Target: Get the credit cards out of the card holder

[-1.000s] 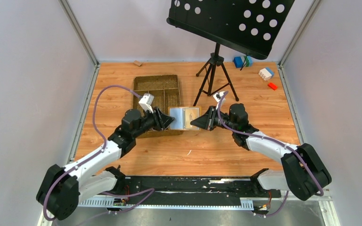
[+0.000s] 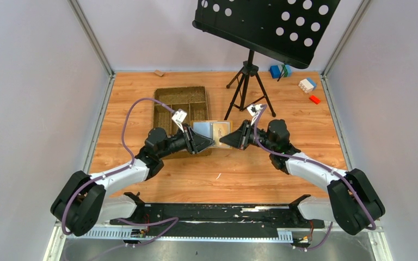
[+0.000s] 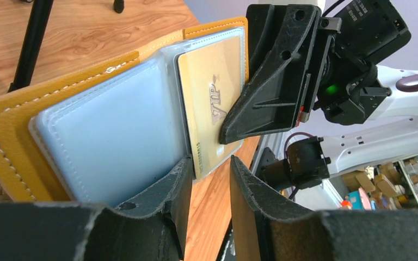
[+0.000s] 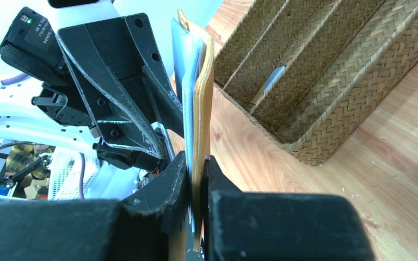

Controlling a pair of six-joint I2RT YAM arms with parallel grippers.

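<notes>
An open card holder, mustard outside with light blue pockets [image 3: 109, 125], hangs above the table between my two arms. In its right-hand pocket sits a gold card [image 3: 212, 92]. My right gripper is shut on the holder's right side, its finger [image 3: 266, 103] lying across the gold card. Part open, my left gripper has its fingertips at the lower edge of the gold card, near the holder's fold. Whether they touch the card is unclear, and nothing shows gripped between them.
A woven divided basket [image 2: 190, 95] stands behind my left arm; a card [image 4: 272, 80] lies in one of its compartments. The black music stand [image 2: 249, 68] rises at the back. Toy blocks [image 2: 306, 85] lie far right. The front of the table is clear.
My left gripper has moved right, over the lower part of the card holder toward the gold card. The right gripper and the holder have barely moved.
</notes>
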